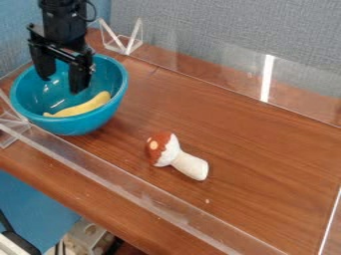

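My black gripper hangs at the top left over a teal bowl, its fingers spread open at the level of the bowl's rim and above its inside. A yellow banana lies in the bottom of the bowl, below and apart from the fingers. A toy mushroom with a red spotted cap and white stem lies on its side on the wooden table, right of the bowl.
Clear plastic barriers run along the front and back edges of the wooden table, with clear plastic supports at the left. The right part of the table is bare.
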